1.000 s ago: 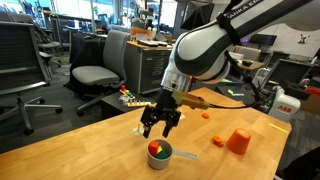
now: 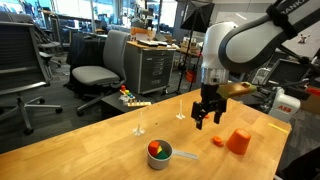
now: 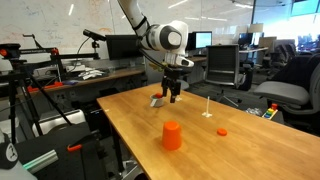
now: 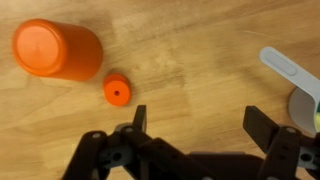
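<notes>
My gripper (image 2: pixel 208 124) hangs above the wooden table with its fingers spread and nothing between them. In the wrist view the open gripper has bare wood in its gap. An orange cup (image 4: pixel 57 50) shows at the upper left of that view, with a small orange-red ring-like piece (image 4: pixel 117 90) beside it. The grey pot (image 2: pixel 160 153) with a handle (image 2: pixel 185 154) stands to the left of the gripper in the first exterior view; red, yellow and green items (image 2: pixel 157 148) lie inside it. Only part of the pot (image 4: pixel 302 108) shows at the right of the wrist view.
Another small red piece (image 3: pixel 222 132) lies apart on the table. Small white upright items (image 2: pixel 139 128) stand toward the far side. Office chairs (image 2: pixel 104 70) are beyond the table edge. The table's left part (image 2: pixel 70 150) is clear.
From above the pot, my gripper has moved right and up, toward the orange cup's side. The pot, the cup and the small pieces have stayed in place.
</notes>
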